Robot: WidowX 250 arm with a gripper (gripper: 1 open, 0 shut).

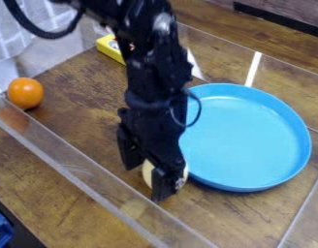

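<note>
My gripper (146,153) is a dark, open claw at the centre, lowered over a pale egg-shaped object (170,177). Its dark fingers come down around the pale object and hide much of it. Whether they touch it cannot be told.
A blue plate (252,136) lies right of the gripper. An orange fruit (26,93) sits at the far left, and a yellow object (109,47) is at the back behind the arm. A clear plastic edge runs along the lower left. Wooden surface shows around them.
</note>
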